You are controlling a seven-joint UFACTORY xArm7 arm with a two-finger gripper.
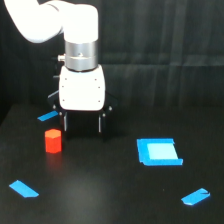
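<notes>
A small red-orange cube [53, 141] sits on the dark table at the left. My gripper [83, 122] hangs behind and to the right of it, apart from the cube. Its thin dark fingers point down with a wide gap between them, so it stands open, and nothing shows in that gap. A white square [161, 152] framed by blue tape [142, 152] lies at the right, with nothing on it.
Strips of blue tape lie at the front left [24, 188], the front right [195, 197] and behind the cube [48, 116]. A dark curtain [165, 55] hangs at the back. The table between cube and square is clear.
</notes>
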